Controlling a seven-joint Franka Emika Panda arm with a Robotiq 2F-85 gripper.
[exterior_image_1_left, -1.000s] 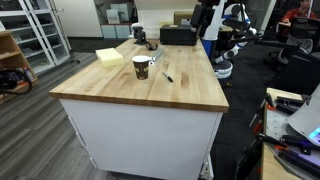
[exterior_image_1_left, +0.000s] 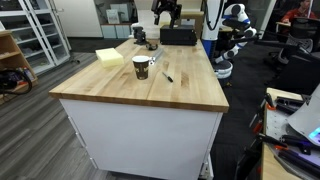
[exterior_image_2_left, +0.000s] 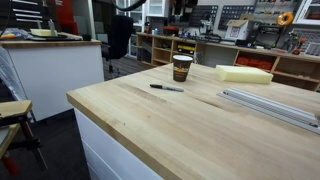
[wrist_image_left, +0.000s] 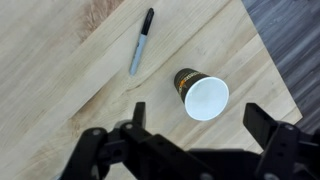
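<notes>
A dark paper cup with a white inside (wrist_image_left: 207, 98) stands upright on the wooden table. In the wrist view it lies between my open gripper's (wrist_image_left: 196, 108) two spread fingers, seen from above and untouched. Exterior view 1 has the gripper (exterior_image_1_left: 166, 18) well above the table, with the cup (exterior_image_1_left: 141, 67) lower and to the left. Nothing is held. A grey marker with a black cap (wrist_image_left: 142, 41) rests on the wood beside the cup; the second exterior view also shows the marker (exterior_image_2_left: 166, 88) and the cup (exterior_image_2_left: 182, 67).
A pale yellow block (exterior_image_2_left: 244, 74) and a long metal rail (exterior_image_2_left: 265, 103) lie farther along the tabletop (exterior_image_2_left: 150, 125). Dark items, including a black box (exterior_image_1_left: 180, 36), stand at the table's far end. Bare wood surrounds the cup and marker.
In exterior view 1 the arm and gripper have moved left, toward the cup's side of the table. The cup, marker and block have stayed where they were.
</notes>
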